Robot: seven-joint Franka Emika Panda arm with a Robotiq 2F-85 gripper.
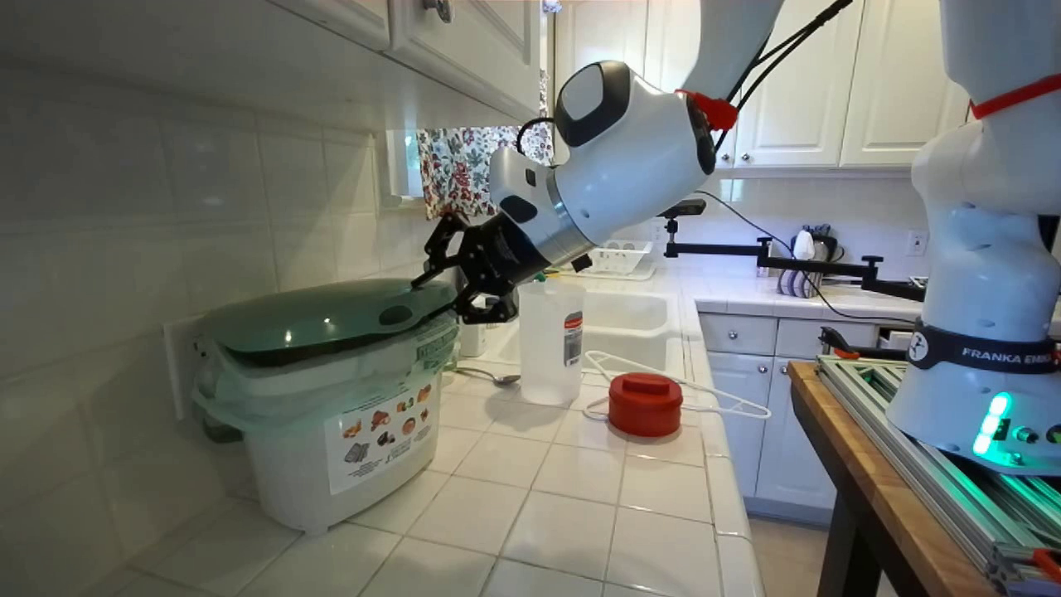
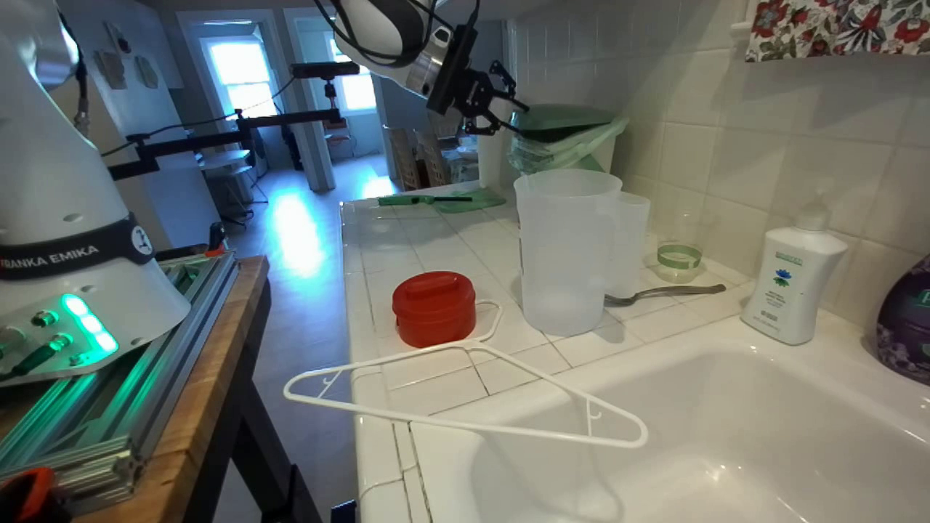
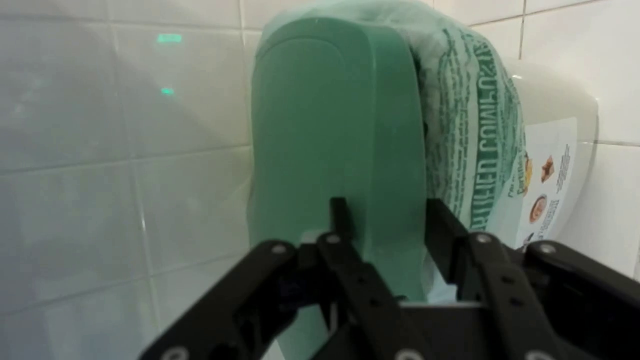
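Observation:
A white bin [image 1: 283,468] with a food-scrap label stands on the tiled counter by the wall in exterior view 1. Its green lid [image 1: 308,313] is tilted, with a dark gap beneath the edge facing the room. A pale green printed bag [image 3: 465,126] lines the bin and folds over its rim. My gripper [image 1: 428,303] is shut on the lid's near end, one finger above and the other at its edge. In the wrist view the black fingers [image 3: 342,219] straddle the lid's raised side. The inside of the bin is hidden.
Beyond the bin are a translucent pitcher [image 2: 567,253], a red lidded container [image 2: 434,309], a white hanger [image 2: 488,427] and a spoon [image 2: 667,295]. The sink [image 2: 741,418] lies past them. An upper cabinet [image 1: 462,45] overhangs the counter. Tiles in front of the bin are clear.

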